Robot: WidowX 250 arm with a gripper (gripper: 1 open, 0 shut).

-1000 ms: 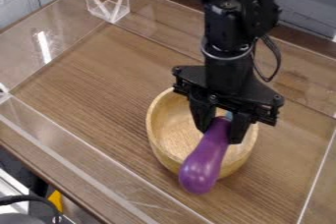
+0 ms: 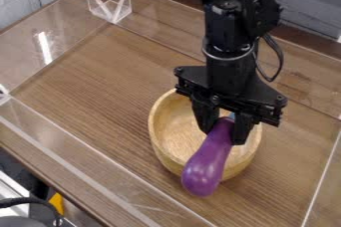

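Note:
My black gripper (image 2: 226, 123) hangs over a round beige bowl (image 2: 182, 129) in the lower middle of the camera view, shut on a long purple object (image 2: 208, 167). The object slants down toward the viewer, its rounded lower end over the bowl's near rim. Where it meets the fingers is partly hidden by the gripper's body.
The wooden table (image 2: 87, 102) is clear to the left and right of the bowl. A white wire-like holder (image 2: 112, 4) stands at the back left. Black cables and a small yellow item lie at the lower left edge.
The gripper and purple object have shifted very slightly; otherwise the scene looks the same.

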